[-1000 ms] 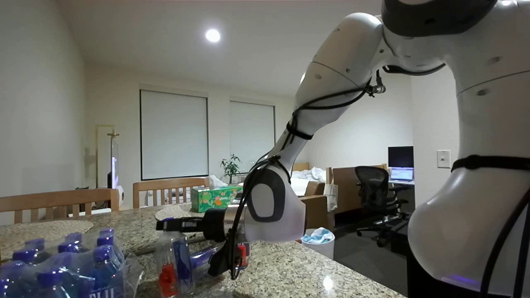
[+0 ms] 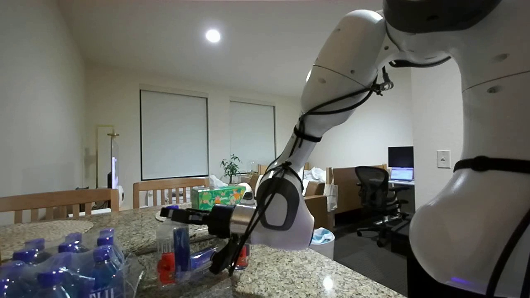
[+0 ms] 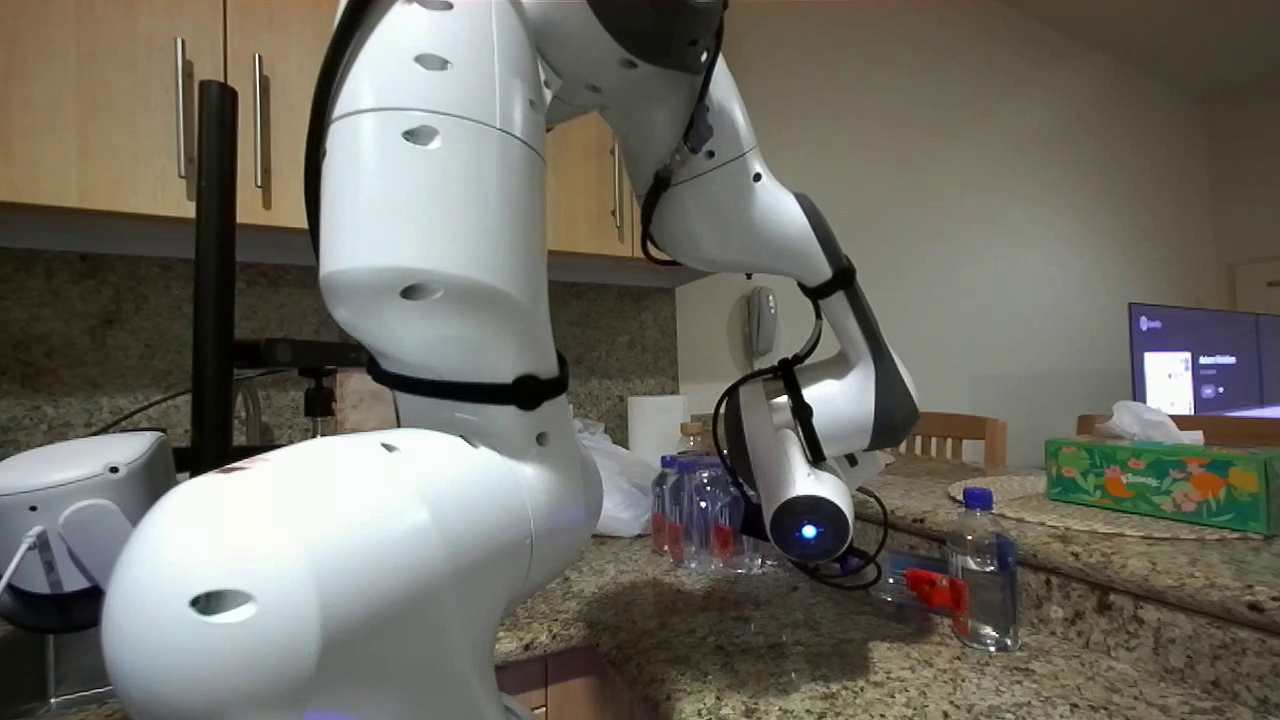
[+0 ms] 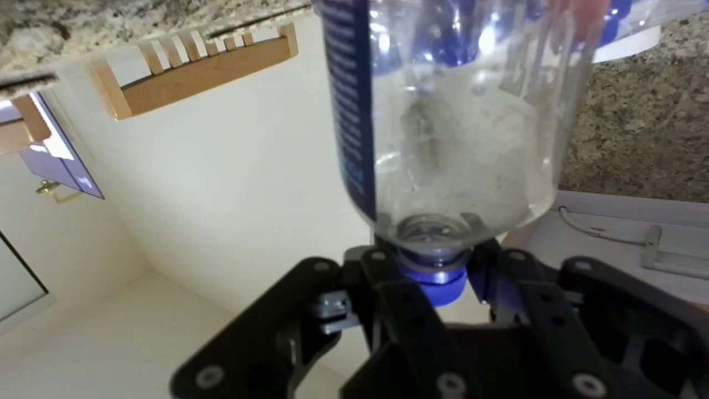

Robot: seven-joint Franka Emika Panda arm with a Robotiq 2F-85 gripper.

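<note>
A clear bottle with a blue label hangs upright from my gripper in exterior view 1. In the wrist view, my gripper is shut on the bottle's neck, just beside its blue cap. The clear body extends away from the fingers, with the dark blue label along one side. In exterior view 2 the wrist hides the fingers.
Several blue-capped bottles stand in plastic wrap at the left. Another bottle stands near the raised counter ledge. A green tissue box sits on that ledge. Bare countertop lies to the right of the gripper in exterior view 1.
My gripper has risen and shifted slightly right in exterior view 1, with the bottle in it. The bottle hangs higher and straighter than a second ago.
</note>
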